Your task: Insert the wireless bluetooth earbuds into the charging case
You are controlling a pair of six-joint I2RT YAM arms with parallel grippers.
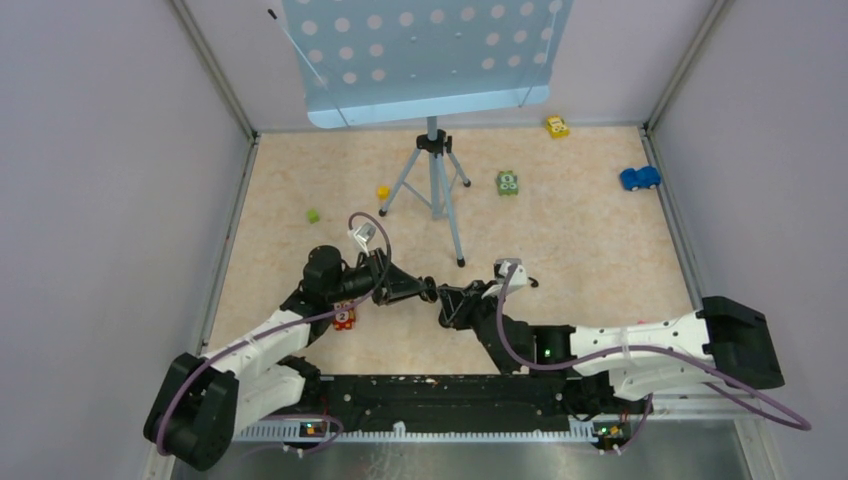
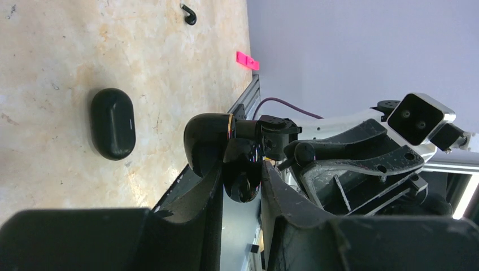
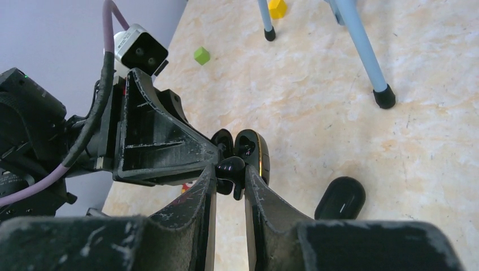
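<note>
My left gripper is shut on a glossy black charging case (image 2: pixel 204 138), which is open, its two halves spread. My right gripper is shut on a black earbud (image 3: pixel 230 165), its stem pointing down in the right wrist view. That earbud overlaps the case (image 3: pixel 258 155) in this view; whether it touches a socket cannot be told. From above, the left gripper (image 1: pixel 428 290) and right gripper (image 1: pixel 446 294) are almost tip to tip. Another black earbud (image 2: pixel 191 17) lies on the table, toward the right arm's side.
A dark, rounded oblong object (image 2: pixel 113 124) lies on the table below the grippers. A tripod (image 1: pixel 438 180) stands behind them. Small toys, including a red one (image 1: pixel 344 316) and a green one (image 1: pixel 507 183), are scattered around. A blue toy car lies on the table at the right.
</note>
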